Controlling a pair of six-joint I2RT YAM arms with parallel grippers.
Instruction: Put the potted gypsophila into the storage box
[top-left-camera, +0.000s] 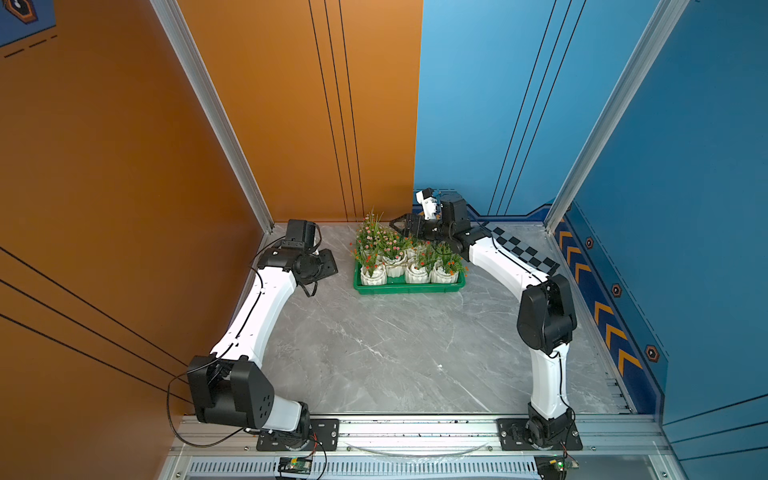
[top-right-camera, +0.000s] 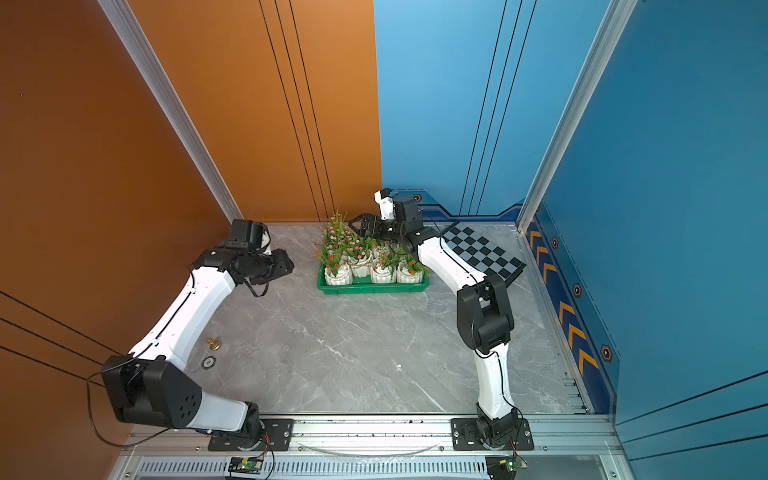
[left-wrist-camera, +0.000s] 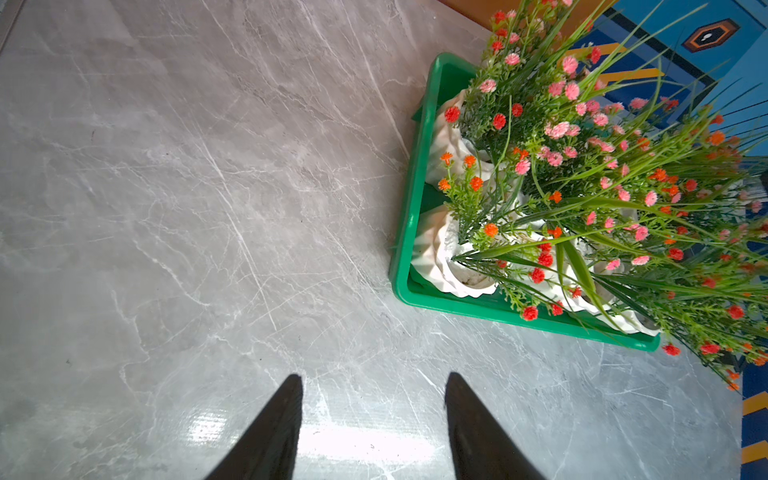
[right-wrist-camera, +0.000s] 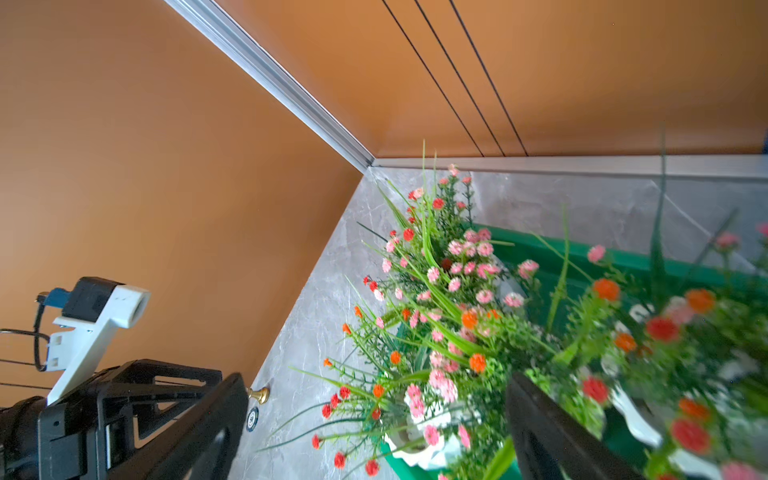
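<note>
Several potted gypsophila (top-left-camera: 373, 272) with pink, red and orange flowers and white wrapped pots stand crowded in a green tray (top-left-camera: 408, 289). My left gripper hangs over bare table left of the tray, fingers apart with nothing between them in the left wrist view. My right gripper is low over the plants, fingers spread wide among the flower tops; whether any stem lies between them loosely is unclear, but it grips nothing.
A checkered board (top-right-camera: 484, 252) lies at the back right, partly behind my right arm. A small brass piece (top-right-camera: 213, 344) and a dark ring (top-right-camera: 209, 361) lie at the left. The front middle of the table is clear.
</note>
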